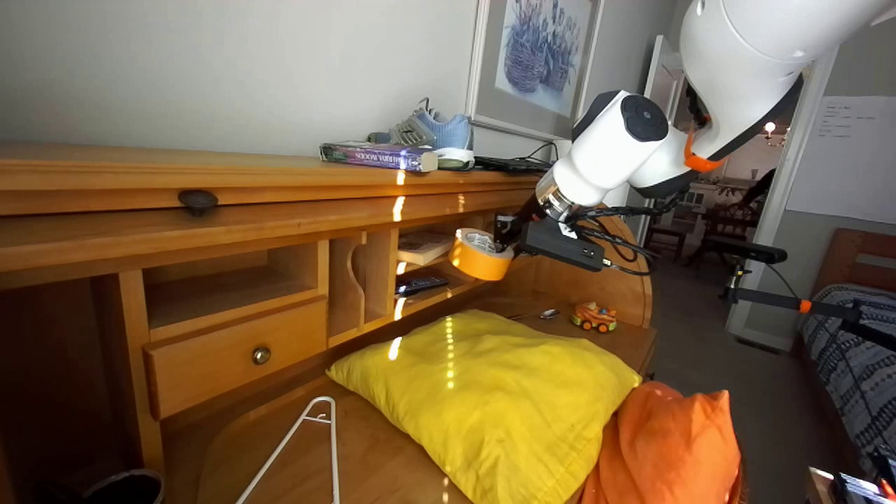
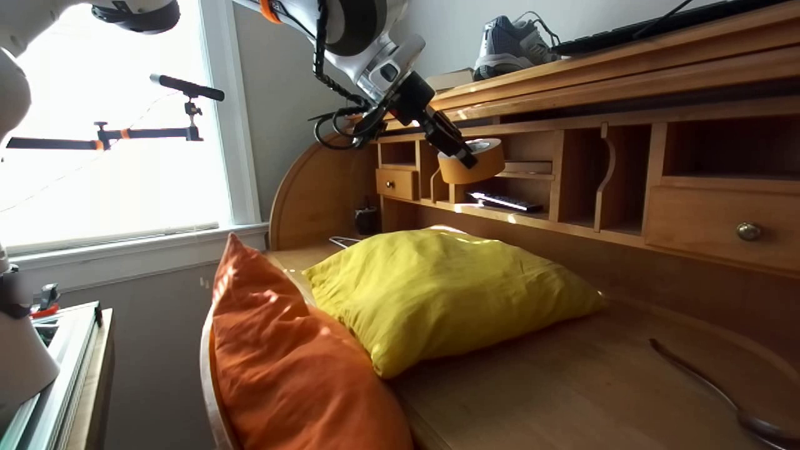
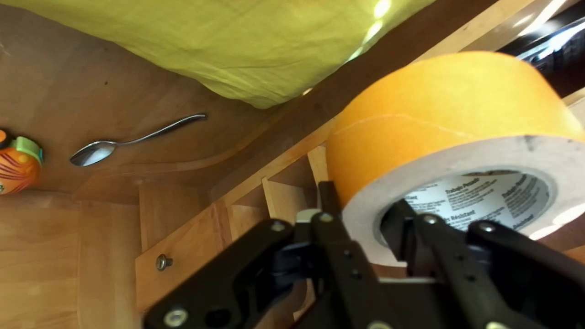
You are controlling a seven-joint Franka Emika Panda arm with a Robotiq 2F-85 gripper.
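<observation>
A roll of orange-yellow tape (image 1: 481, 259) hangs in the air in front of the desk's cubbyholes, above the yellow pillow (image 1: 487, 390). My gripper is shut on one side of the roll's wall. One finger (image 3: 329, 200) lies against the outside, and the other reaches into the hollow core. In the wrist view the tape (image 3: 455, 104) fills the right side, its white printed core facing me. From the other side, the tape (image 2: 472, 162) appears at the tip of the black fingers, clear of the pillow and apparently apart from the shelves.
An orange pillow (image 1: 672, 445) lies by the desk's front edge. Also on the desk are a white hanger (image 1: 334, 445), a toy car (image 1: 594, 318) and a spoon (image 3: 131, 140). A book (image 1: 379, 156) and a shoe (image 1: 437, 134) sit on top.
</observation>
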